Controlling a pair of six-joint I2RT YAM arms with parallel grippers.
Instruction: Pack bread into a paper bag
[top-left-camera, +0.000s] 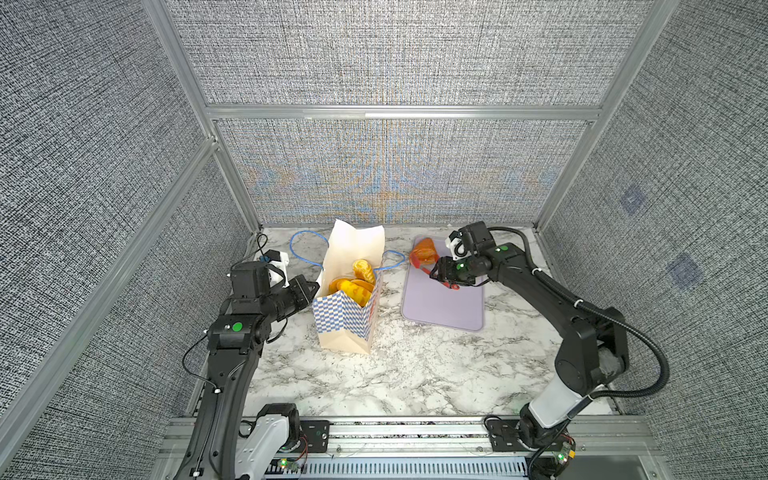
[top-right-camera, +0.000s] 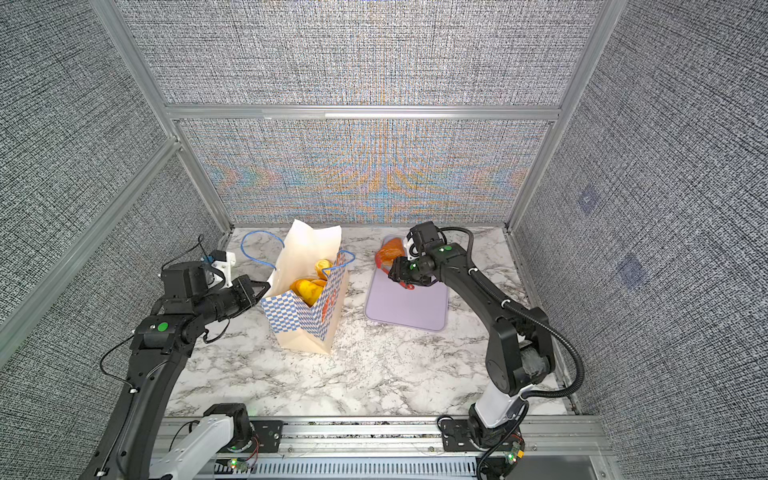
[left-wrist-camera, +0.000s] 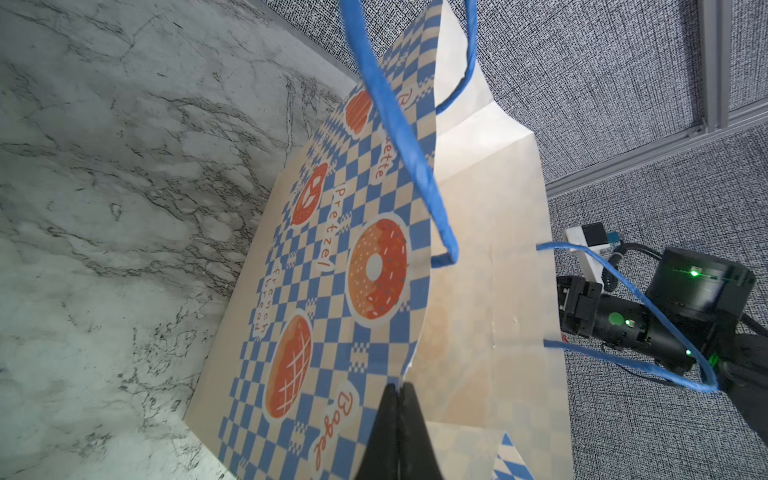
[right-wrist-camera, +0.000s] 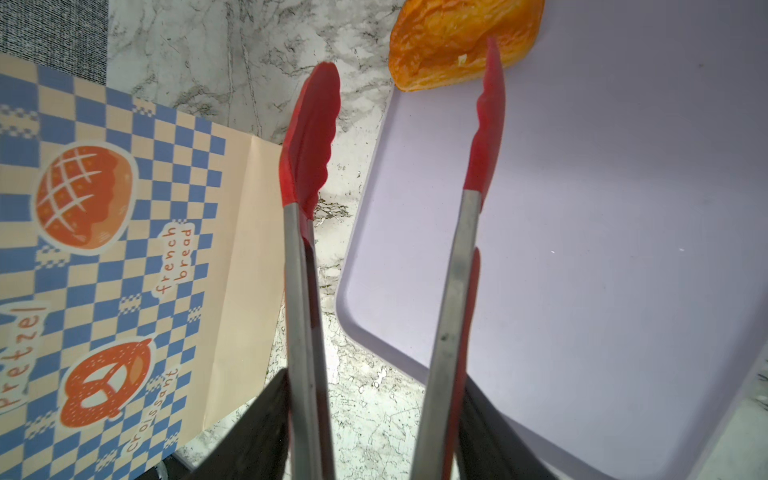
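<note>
The checkered paper bag (top-left-camera: 344, 340) stands upright and open left of centre, with yellow breads (top-left-camera: 354, 291) inside. On its left rim my left gripper is shut, the paper edge running between its fingertips. My right gripper is closed around red-and-silver tongs (right-wrist-camera: 312, 136), whose two arms are spread apart. One orange-brown bread (right-wrist-camera: 464, 40) lies at the far left corner of the lilac tray (top-left-camera: 444, 312). In the right wrist view the tongs' tips reach toward this bread; one tip overlaps its near edge, and whether they touch cannot be told.
Blue cord handles (top-left-camera: 308, 233) stick out from both sides of the bag. Most of the tray is bare, and the marble tabletop (top-left-camera: 432, 368) in front is clear. A mesh wall (top-left-camera: 408, 172) closes off the back.
</note>
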